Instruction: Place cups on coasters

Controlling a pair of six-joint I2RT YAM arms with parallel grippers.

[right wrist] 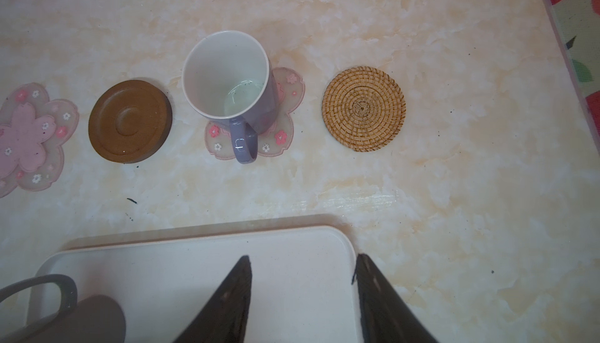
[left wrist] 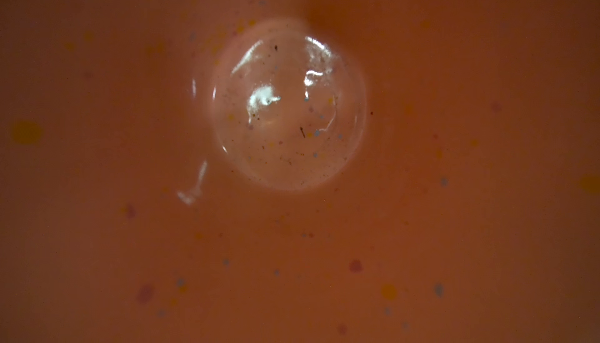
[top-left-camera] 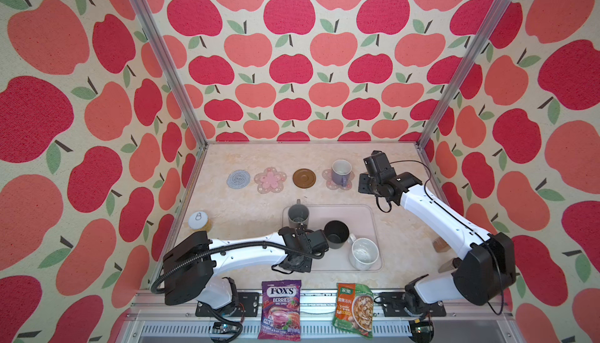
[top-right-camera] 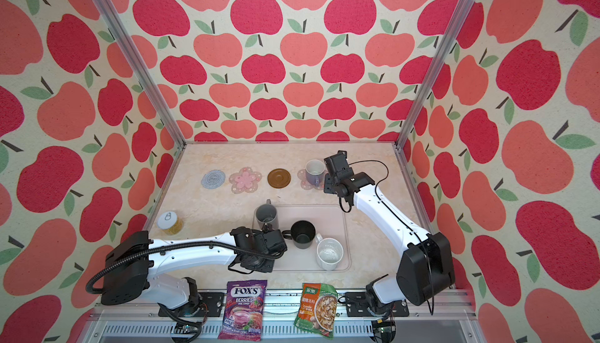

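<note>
A lavender cup (right wrist: pixel 226 80) stands upright on a pink flower coaster (right wrist: pixel 290 86), handle toward the tray. My right gripper is open and empty, its fingertips apart above the tray's back right corner in its wrist view. Bare coasters are the woven one (right wrist: pixel 363 108), the brown one (top-left-camera: pixel 304 178), a pink flower one (top-left-camera: pixel 270 180) and a blue-grey one (top-left-camera: pixel 238 179). On the tray (top-left-camera: pixel 356 211) are a grey cup (top-left-camera: pixel 298 214), a black cup (top-left-camera: pixel 337 234) and a white cup (top-left-camera: pixel 363 253). My left gripper (top-left-camera: pixel 305 252) is over the tray's left side, its fingers unclear; its wrist view shows only a close orange-brown speckled surface (left wrist: pixel 300 230).
A small lidded jar (top-left-camera: pixel 198 220) stands on the left of the table. Two snack packets, one purple (top-left-camera: pixel 281 308) and one green-orange (top-left-camera: pixel 355 308), lie along the front edge. Bare table surrounds the woven coaster on its right.
</note>
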